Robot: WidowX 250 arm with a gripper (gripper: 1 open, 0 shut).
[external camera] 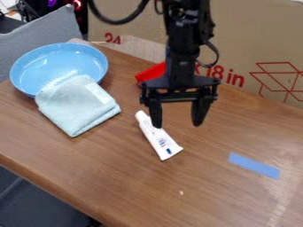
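My black gripper [178, 113] hangs open over the middle of the wooden table, its two fingers pointing down with nothing held between them. Just below and left of it lies a white tube [159, 137] on the tabletop, cap end toward the back. A red object [151, 73] sits behind the gripper, partly hidden by it. At the left are a blue bowl [59, 58] and a folded pale cloth [76, 106] in front of it.
A cardboard panel [260, 53] stands along the back. A strip of blue tape [253, 166] lies at the right. The front and right of the table [142, 195] are otherwise clear. A grey bin edge shows at upper left.
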